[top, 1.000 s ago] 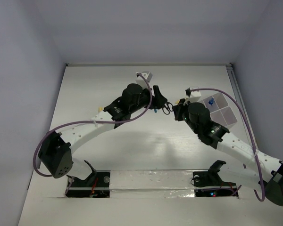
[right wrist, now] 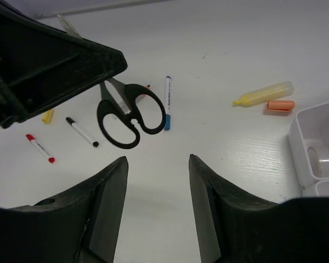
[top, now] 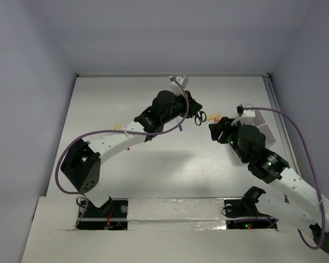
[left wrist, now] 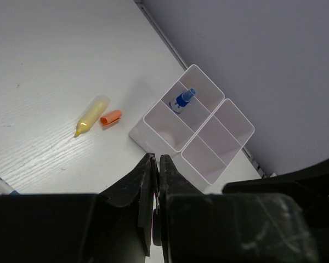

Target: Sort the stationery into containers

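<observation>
Black-handled scissors (top: 200,117) (right wrist: 130,119) hang from my left gripper (top: 191,109), which is shut on their blades. My right gripper (top: 219,131) stands open, empty, below and right of the scissors in its own view. On the table lie a yellow glue bottle (left wrist: 92,114) (right wrist: 263,94), an orange roll (left wrist: 111,117) (right wrist: 281,105) and several markers (right wrist: 168,101). A white compartment container (left wrist: 219,142) (right wrist: 301,148) holds a blue-capped bottle (left wrist: 182,101) and a pale object.
A small yellow item (right wrist: 47,116) lies on the left of the table. The front middle of the white table (top: 153,170) is clear. Grey walls stand at the back and both sides.
My left gripper has risen toward the back right with the scissors. My right gripper has moved away to the right and toward the front, leaving them.
</observation>
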